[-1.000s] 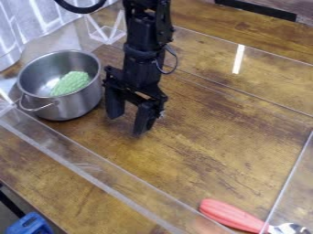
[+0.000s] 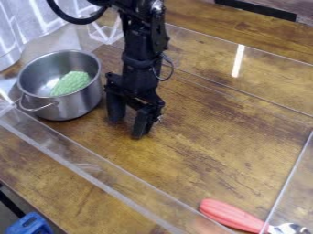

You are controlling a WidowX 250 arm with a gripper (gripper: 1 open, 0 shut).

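Note:
My black gripper (image 2: 134,110) hangs low over the wooden table, right beside a steel pot (image 2: 53,71) on the left. Its dark fingers are near the table surface; whether they are open or shut, or hold anything, is hard to make out. A pale green object (image 2: 76,84) lies inside the pot.
A red-handled utensil (image 2: 230,216) with a metal head lies at the bottom right. A blue object (image 2: 32,226) is at the bottom left. Clear panels or edges border the work area. The middle and right of the table are otherwise free.
My gripper has shifted only slightly, staying low beside the pot. The pot and the utensil have not moved.

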